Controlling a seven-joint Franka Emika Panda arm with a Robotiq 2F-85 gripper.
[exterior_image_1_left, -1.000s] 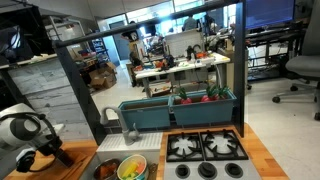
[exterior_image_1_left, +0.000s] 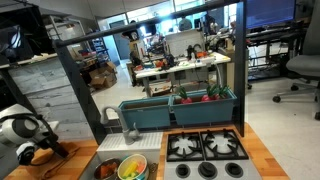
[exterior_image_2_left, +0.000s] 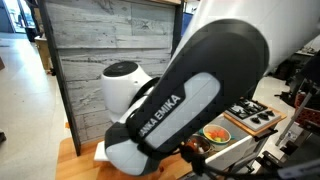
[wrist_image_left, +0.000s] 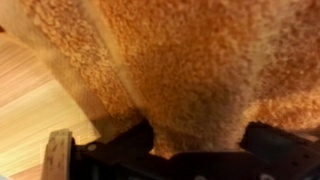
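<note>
Brown-orange towelling (wrist_image_left: 190, 60) fills most of the wrist view, close in front of my gripper. My two dark fingers stand wide apart at the bottom of that view, the fingers open. Whether the fingertips touch the cloth is hard to make out. In the first exterior view the gripper (exterior_image_1_left: 62, 151) is low over the wooden counter at the far left, with some of the orange-brown cloth (exterior_image_1_left: 42, 158) beneath it. The arm's white body hides the fingers in the second exterior view.
A sink basin holds a cream bowl of colourful items (exterior_image_1_left: 132, 167), right of the arm. Behind stands a tap (exterior_image_1_left: 112, 118); farther right are a stove (exterior_image_1_left: 205, 150) and a teal planter box (exterior_image_1_left: 205, 108). A grey plank wall (exterior_image_2_left: 100, 60) rises close behind the arm.
The sink, stove and planter have not moved.
</note>
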